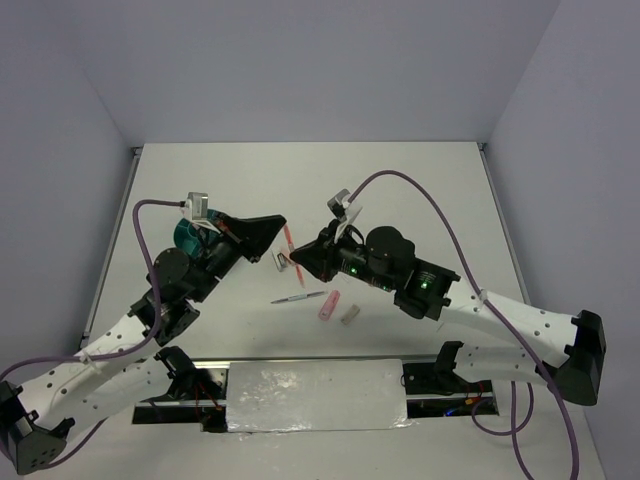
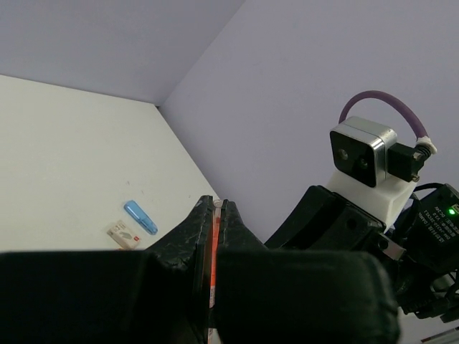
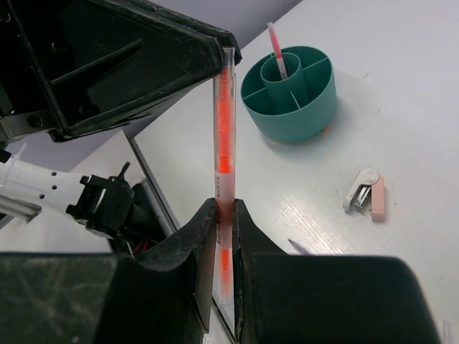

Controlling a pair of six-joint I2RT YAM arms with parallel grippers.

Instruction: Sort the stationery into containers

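Note:
An orange-red pen (image 3: 224, 136) with a clear barrel stands nearly upright in the right wrist view, held by both grippers. My left gripper (image 1: 281, 221) is shut on its upper end. Lower down, around the middle of the barrel, my right gripper is shut on the same pen. A teal round organizer (image 3: 295, 130) with compartments stands on the table behind, a pink pen (image 3: 277, 50) upright in its central cup. On the table lie a pink-and-silver stapler-like item (image 3: 377, 198) and a dark slim pen (image 1: 299, 297).
A pink item (image 1: 329, 305) and a small beige block (image 1: 350, 315) lie near the table front. In the left wrist view, a blue item (image 2: 140, 217) and a small pale package (image 2: 123, 234) lie together. The back of the table (image 1: 310, 170) is otherwise clear.

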